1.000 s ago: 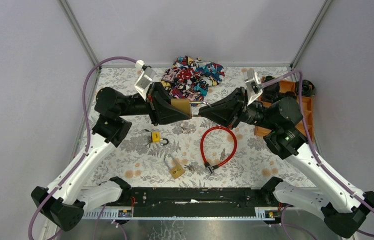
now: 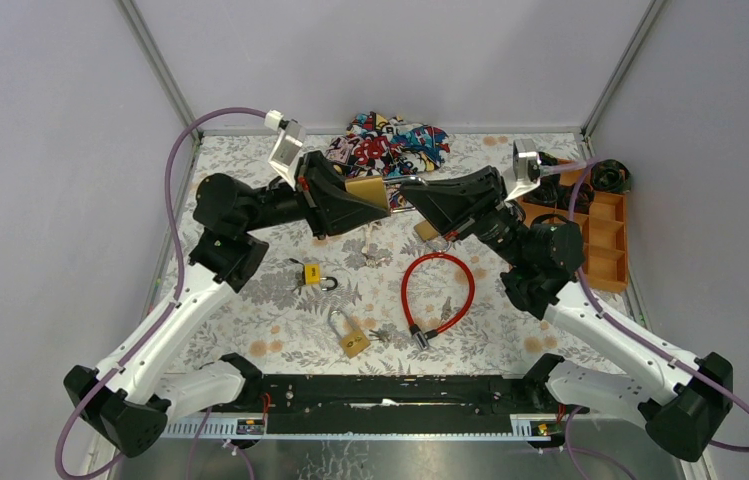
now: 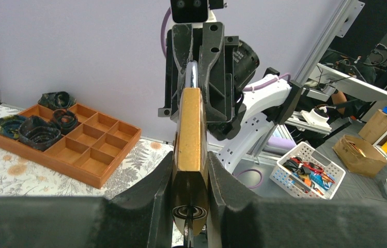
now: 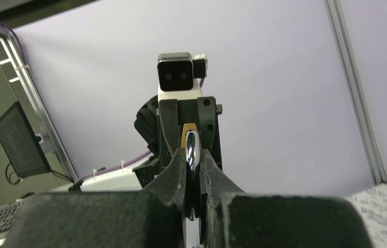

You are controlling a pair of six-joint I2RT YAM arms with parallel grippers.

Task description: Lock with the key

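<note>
High over the table, a gold padlock (image 2: 368,190) is between the two arms. My left gripper is shut on its body. From the padlock's lower end, which faces the left wrist camera, a thin silver piece (image 3: 188,235) sticks out; it looks like a key in the keyhole. The silver shackle (image 2: 406,180) reaches right, toward my right gripper (image 2: 420,205). In the right wrist view the chrome shackle (image 4: 192,150) runs between the shut fingers. Whether the shackle is fully seated is hard to tell.
On the table lie a yellow padlock (image 2: 312,274), another gold padlock (image 2: 354,343) with keys beside it, and a red cable lock (image 2: 405,295). A patterned cloth (image 2: 390,145) is at the back, and a wooden compartment box (image 2: 605,240) at the right.
Both grippers have risen a little toward the back, carrying the padlock along. The right arm's elbow has swung inward, and its gripper now tilts more steeply. Objects on the table have stayed put.
</note>
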